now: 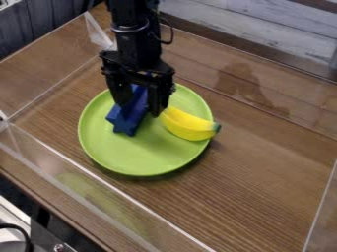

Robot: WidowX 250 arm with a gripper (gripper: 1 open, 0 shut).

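A black gripper (138,91) hangs open from the top of the camera view, lowered over a blue oblong object (125,121) on a green plate (145,154). Its fingers are around or just above the upper part of the blue object; contact cannot be told. A yellow banana (192,126) lies on the right side of the plate, beside the gripper.
The wooden table (257,177) is clear to the right and front of the plate. A pale wall or edge runs along the back. A black cable shows at the lower left corner.
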